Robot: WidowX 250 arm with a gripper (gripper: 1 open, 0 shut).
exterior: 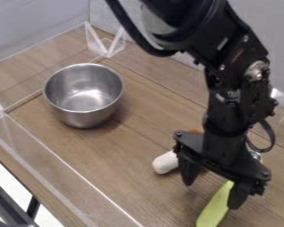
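Note:
My black gripper (211, 175) hangs low over the right part of the wooden table, its two fingers apart and open. Just in front of it and partly under the right finger lies a long yellow-green object (213, 208). A white cylindrical object (166, 163) lies beside the left finger, partly hidden by the gripper, with a bit of orange behind it. A small shiny item behind the wrist is mostly hidden.
A steel bowl (82, 97) stands on the table (109, 168) at the left. A pale wall runs along the back. The middle and front-left of the table are bare.

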